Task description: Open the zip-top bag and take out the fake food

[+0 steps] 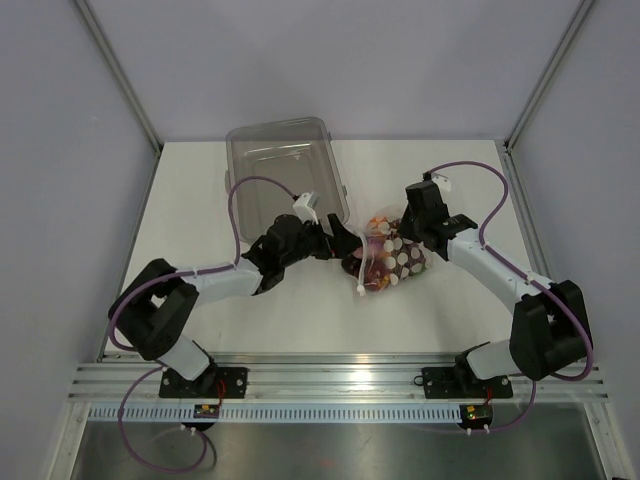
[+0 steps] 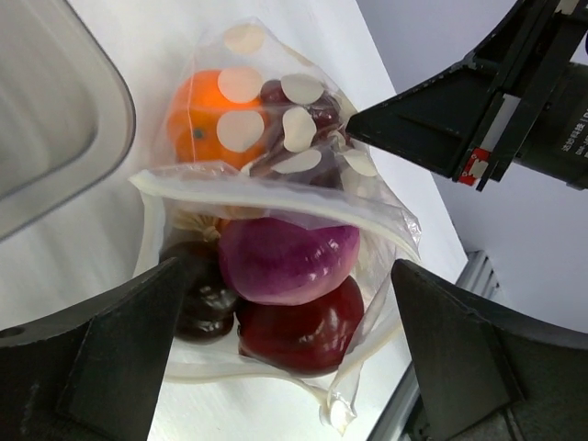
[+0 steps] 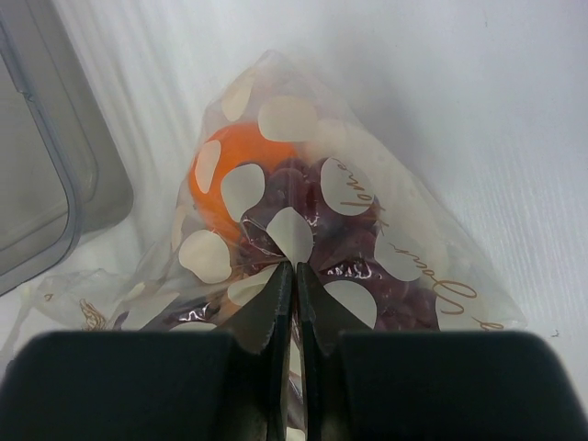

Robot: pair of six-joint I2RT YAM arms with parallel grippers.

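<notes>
The zip top bag (image 1: 395,262), clear with white dots, lies on the white table, its zip end open toward my left gripper. Inside are a purple food piece (image 2: 287,257), a red one (image 2: 303,331), a dark brown one (image 2: 204,303) and an orange (image 2: 207,124). My left gripper stands open at the bag's mouth, nothing visible between its fingers. My right gripper is shut at the bag's other part, over the dotted plastic; whether it pinches some of the plastic is hard to tell.
A grey plastic bin (image 1: 232,160) stands behind my left arm, left of the bag. The table's right edge is close beyond the bag. The front of the table is clear.
</notes>
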